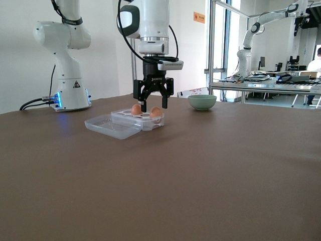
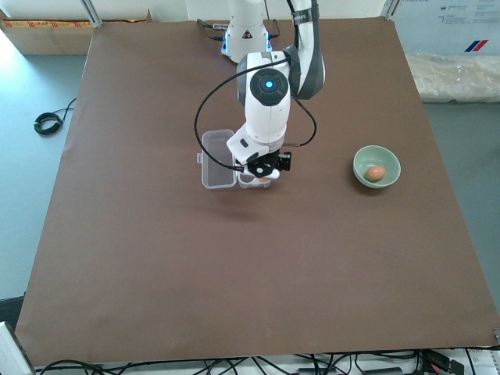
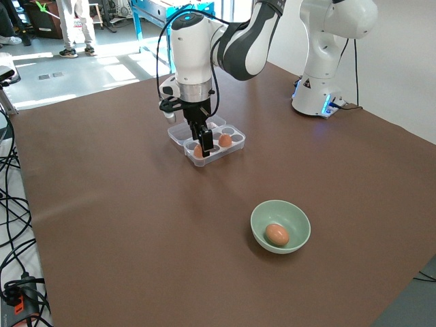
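My black gripper (image 1: 154,100) hangs just over a clear plastic egg carton (image 3: 228,151), its fingers open, with nothing seen held between them. In the top view two brown eggs sit in the carton, one egg (image 1: 136,109) left of the fingers' middle and another egg (image 1: 155,112) at the right. The carton's lid (image 1: 108,128) lies folded open beside it. A pale green bowl (image 3: 263,243) holds one brown egg (image 3: 277,234) and stands apart from the carton, to the right in the left view.
The brown table (image 2: 258,273) is mostly bare around carton and bowl. The white robot base (image 1: 72,100) stands at the back. Cables (image 3: 17,225) run along a table edge.
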